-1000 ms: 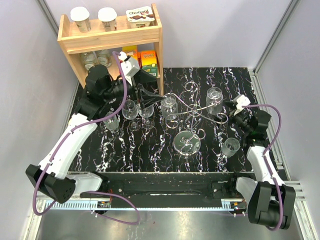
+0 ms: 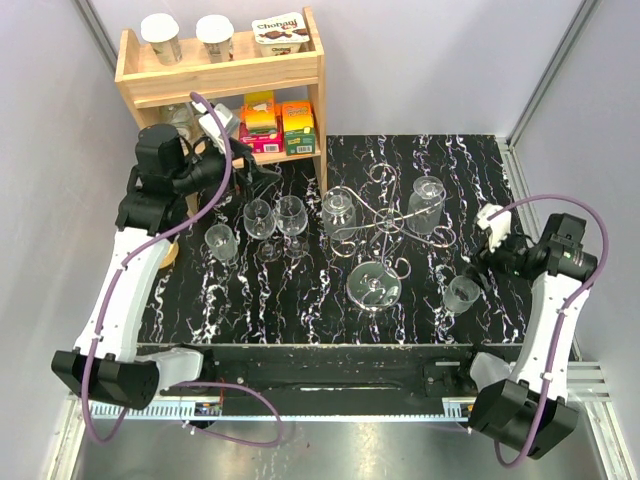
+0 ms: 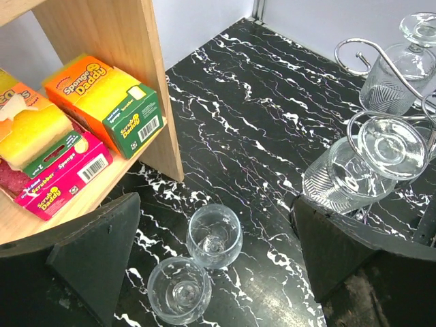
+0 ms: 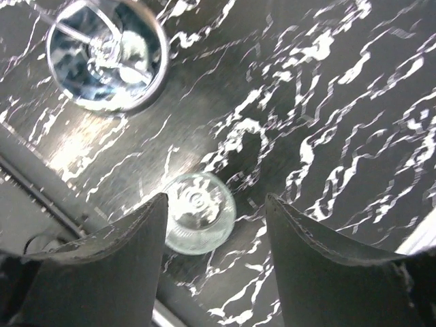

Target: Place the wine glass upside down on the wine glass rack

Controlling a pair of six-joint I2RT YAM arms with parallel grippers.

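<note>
The wire wine glass rack (image 2: 385, 222) stands mid-counter on its round base (image 2: 374, 287). Two glasses hang upside down from its loops, a left glass (image 2: 338, 214) and a right glass (image 2: 427, 205). In the left wrist view, the nearer hanging glass (image 3: 340, 176) is right of my left gripper, which is open and empty above two loose wine glasses (image 3: 214, 236). My right gripper is open, its fingers (image 4: 144, 231) apart. Below it, a clear stemless-looking glass (image 4: 199, 212) is on the counter, closer to the left finger.
At the back left, a wooden shelf (image 2: 225, 78) holds cups and sponge boxes (image 3: 109, 102). A tumbler (image 2: 221, 242) is left of the loose glasses. Black marble counter (image 2: 450, 160) is bare behind the rack. Walls close in on both sides.
My left gripper has drawn back and left, away from the rack. The right gripper has left the right hanging glass and come forward toward the glass at front right.
</note>
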